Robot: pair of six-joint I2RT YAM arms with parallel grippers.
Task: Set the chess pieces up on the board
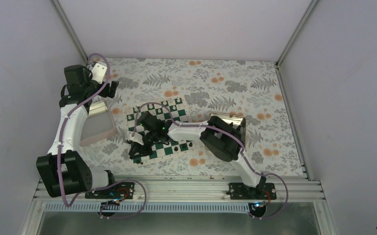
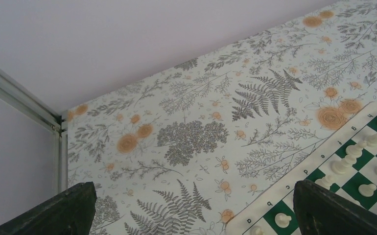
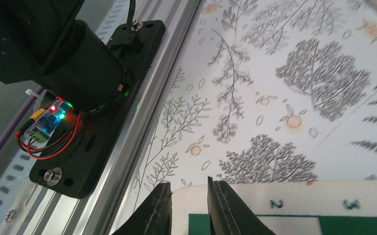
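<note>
The green-and-white chessboard (image 1: pixel 186 116) lies mid-table, partly covered by my right arm. Several white pieces (image 2: pixel 343 165) stand along its far side. Near its front right corner are two dark pieces (image 1: pixel 176 149). My right gripper (image 1: pixel 136 155) is over the front left corner of the board. In the right wrist view its fingers (image 3: pixel 163 208) stand a little apart, with the board's border and a green corner square behind them and no piece visible between the tips. Away at the back left, my left gripper is wide open and empty.
A grey tray (image 1: pixel 243 142) with some dark pieces sits to the right, partly under the right arm. On the left is a pale box (image 1: pixel 114 131) beside the left arm. The patterned table is clear behind the board.
</note>
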